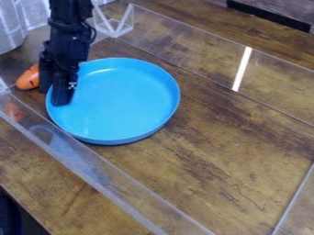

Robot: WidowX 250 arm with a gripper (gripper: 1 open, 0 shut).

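My black gripper (pixel 61 84) reaches down from the top left to the left edge of a blue round plate (pixel 120 101), its fingers at or just inside the rim. Whether it is open or shut is unclear against the dark shapes. An orange carrot-like object (pixel 28 79) lies on the wood just left of the gripper and plate, partly hidden by the gripper.
Clear acrylic panels run along the lower left and right of the wooden table (pixel 208 184). The table right of and below the plate is clear. A white structure stands at the top left corner.
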